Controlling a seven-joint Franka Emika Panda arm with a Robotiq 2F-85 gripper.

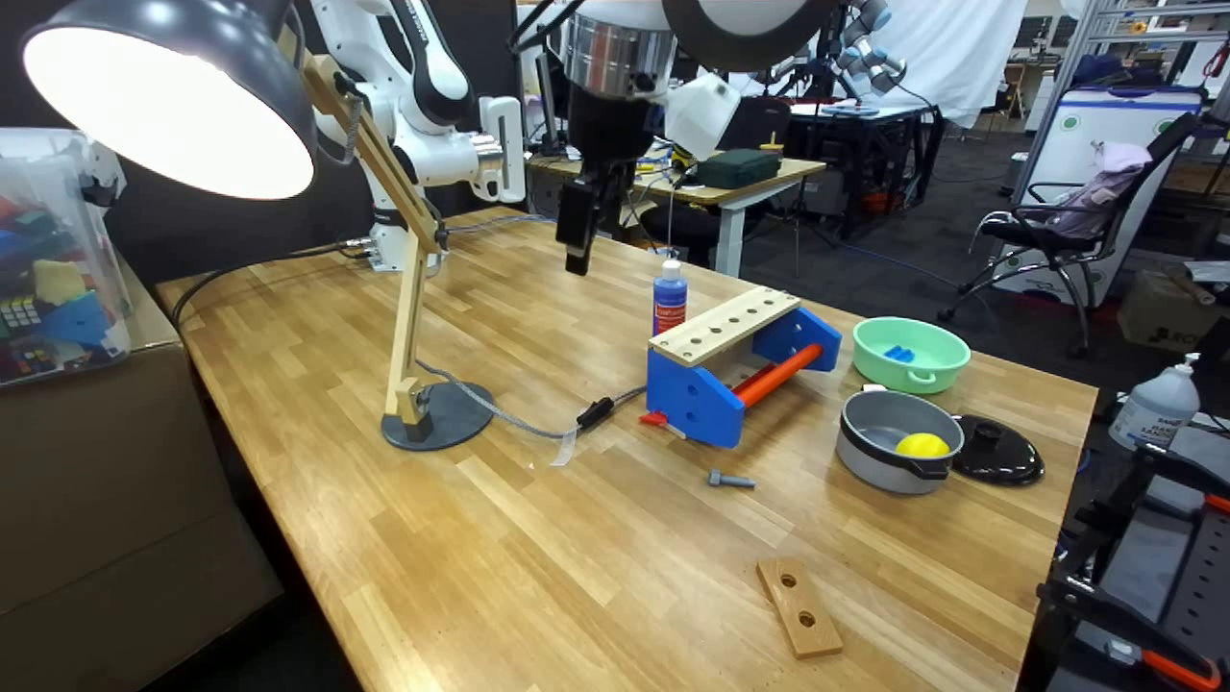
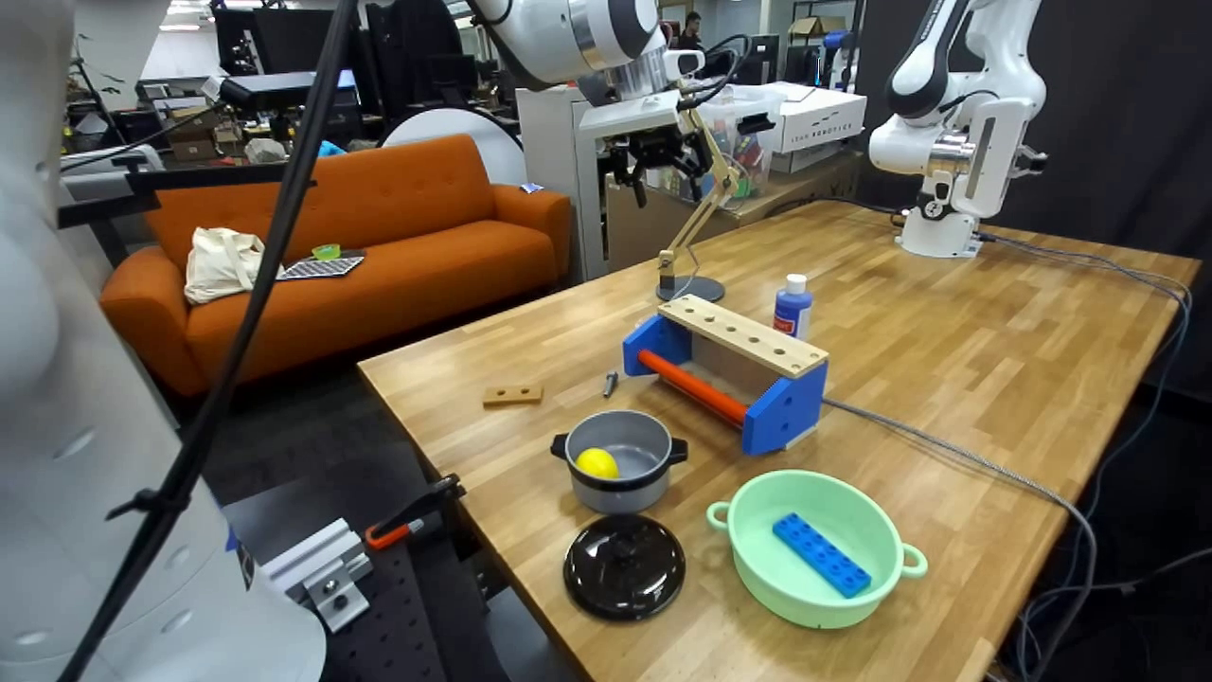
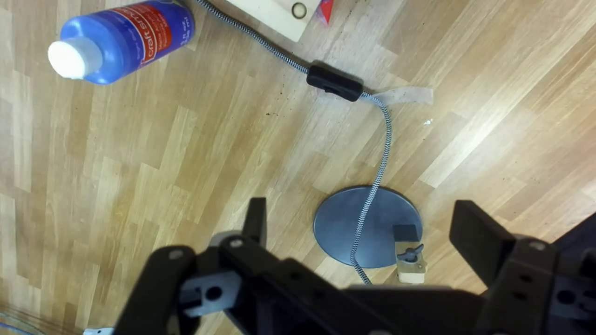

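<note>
Nothing is between the fingers of my gripper, whose fingers stand wide open high above the table near the lamp [image 1: 409, 346]. Below it, the lamp's round dark base [image 3: 346, 223] and braided cord show in the wrist view. A blue paint bottle [image 3: 131, 42] with a white cap stands behind the toy workbench [image 1: 726, 323], which has a pale holed top, blue sides and an orange bar. In front of the workbench lie a grey bolt [image 1: 731, 479] and a wooden strip with two holes [image 1: 798, 611].
A grey pot [image 2: 619, 489] holds a yellow ball [image 2: 597, 462]; its black lid [image 2: 625, 566] lies beside it. The green bowl [image 2: 756, 568] contains a blue studded bar [image 2: 821, 553]. A red-handled tool [image 1: 654, 419] touches the workbench area. The table's front left is clear.
</note>
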